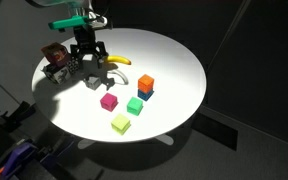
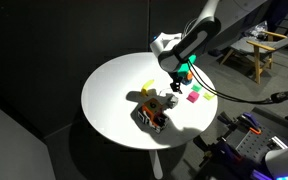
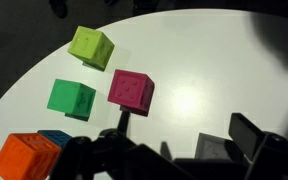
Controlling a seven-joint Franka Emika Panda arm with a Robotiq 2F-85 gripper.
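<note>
My gripper (image 1: 87, 52) hangs over the round white table, fingers pointing down. In the wrist view the gripper is open, its dark fingers wide apart and no object held between them. A grey block (image 3: 212, 147) lies on the table below, partly covered by the right finger; exterior view 1 shows this grey block (image 1: 93, 82) just below and in front of the gripper. Apart from it stand a magenta block (image 3: 131, 90), a green block (image 3: 71, 97) and a yellow-green block (image 3: 90, 46). An orange block (image 1: 146, 83) rests on a blue block (image 1: 145, 95).
A yellow banana (image 1: 116, 59) and a pale curved piece (image 1: 118, 79) lie right of the gripper. At the table's left side is a dark container (image 1: 58, 73) with a brownish-red item (image 1: 54, 51). The table's right part (image 1: 179, 60) is bare.
</note>
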